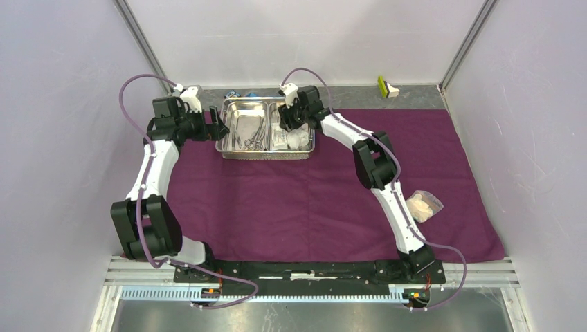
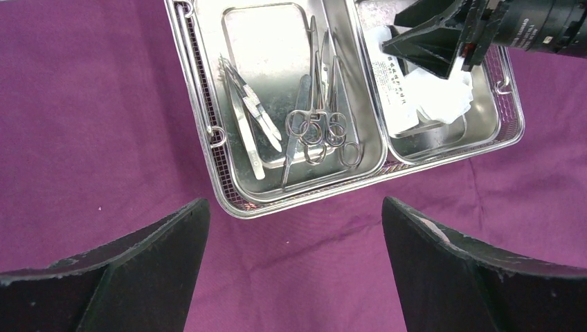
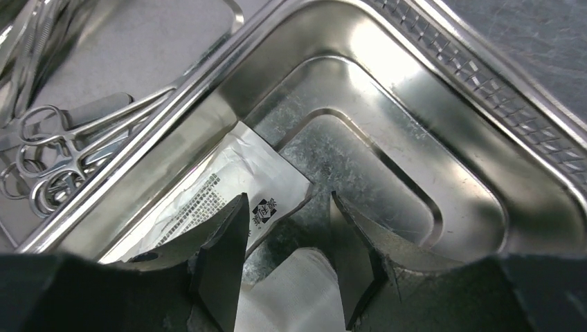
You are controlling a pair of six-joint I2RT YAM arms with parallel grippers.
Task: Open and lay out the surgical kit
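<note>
A metal tray set (image 1: 266,155) rests on the purple drape. Its left tray holds scissors (image 2: 311,124), clamps and tweezers (image 2: 246,131). The right tray holds a white printed packet (image 3: 270,173) along the divider and white gauze (image 3: 291,297). My right gripper hangs open over the right tray, above the gauze's edge and beside the packet; whether it touches either is unclear. My left gripper is open, with nothing between its fingers, at the left of the trays in the top view.
A clear bag (image 1: 423,205) with pale contents lies at the right of the drape. A green-and-white object (image 1: 387,88) sits on the grey strip at the back. The drape's middle and front are clear.
</note>
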